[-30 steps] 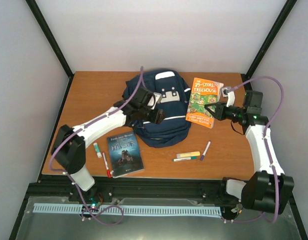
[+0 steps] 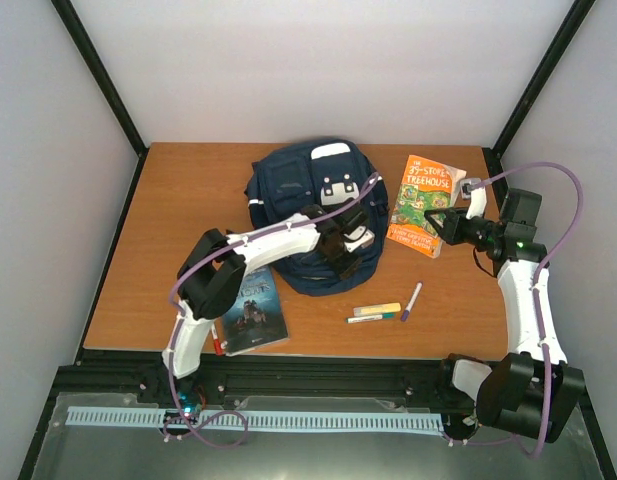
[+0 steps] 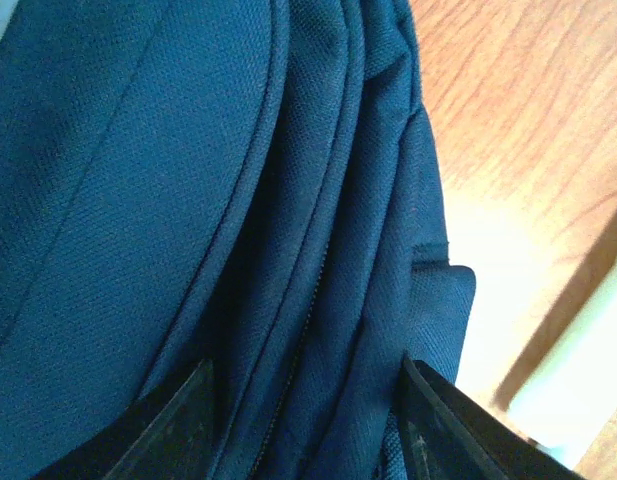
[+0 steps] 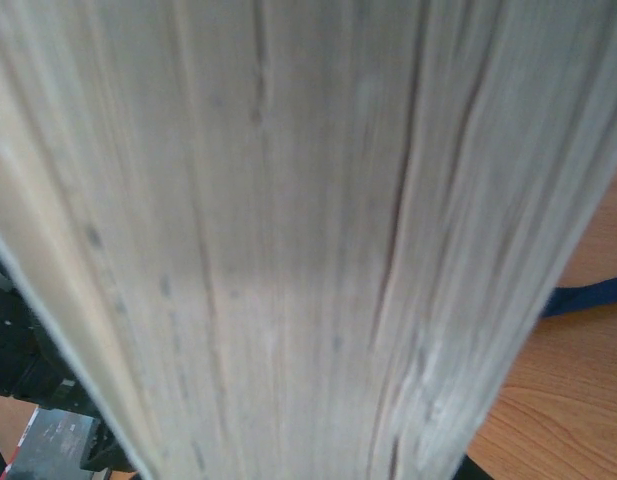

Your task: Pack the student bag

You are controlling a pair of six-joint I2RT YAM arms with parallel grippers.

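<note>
The navy backpack (image 2: 288, 185) lies on the table with its lower end toward the front. My left gripper is over its lower right part. Folds of the bag's zipped edge show between the left fingers, which stand apart. At the right, my right gripper (image 2: 431, 217) is shut on an orange and green Treehouse book (image 2: 418, 195), held by its right edge. The book's page edges (image 4: 288, 240) fill most of the right wrist view and hide the right fingers. A dark-covered book (image 2: 256, 315) rests at front left, partly under the left arm.
A yellow highlighter (image 2: 378, 309), a green-capped marker (image 2: 371, 318) and a purple-capped marker (image 2: 412, 300) lie right of the bag's lower end. Near the dark book is a red marker (image 2: 216, 340). Bare tabletop (image 2: 458, 320) shows at front right.
My left gripper has moved right and down along the bag to its lower right edge. The right gripper and its book have shifted slightly right.
</note>
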